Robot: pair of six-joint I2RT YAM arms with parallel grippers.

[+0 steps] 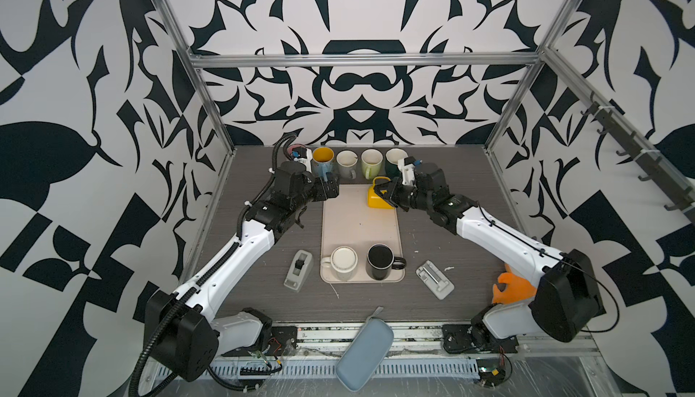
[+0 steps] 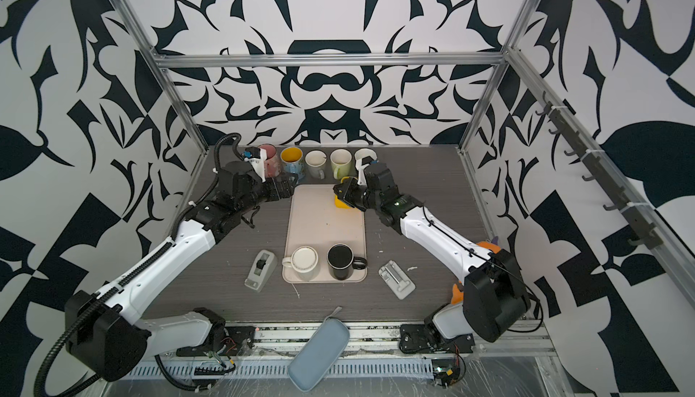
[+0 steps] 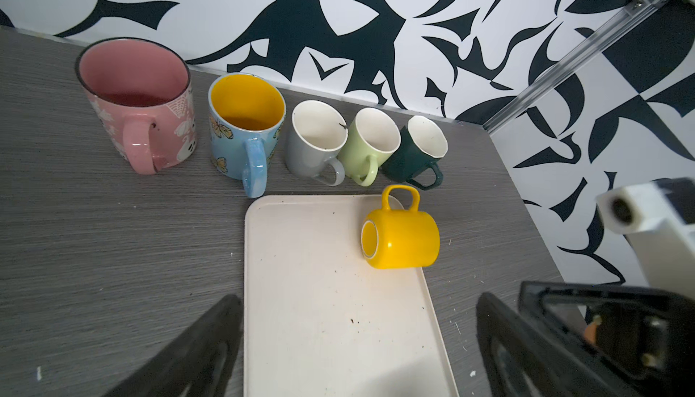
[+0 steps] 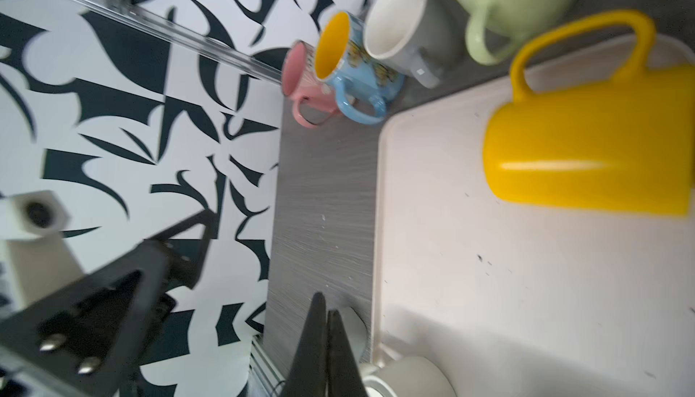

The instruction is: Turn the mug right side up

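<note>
The yellow mug (image 3: 399,239) lies on its side toward the back right of the beige tray (image 3: 304,303), handle up, its base facing left in the left wrist view. My right gripper (image 1: 385,195) is beside it at the tray's back right; in the right wrist view its fingers are shut together with nothing seen between them, and the mug lies beyond them. My left gripper (image 1: 327,187) hangs over the tray's back left edge, fingers apart and empty.
A row of upright mugs, including a pink mug (image 3: 144,107) and a blue mug (image 3: 235,147), stands behind the tray. A white mug (image 1: 343,263) and a black mug (image 1: 380,261) occupy the tray's front. The tray's middle is clear.
</note>
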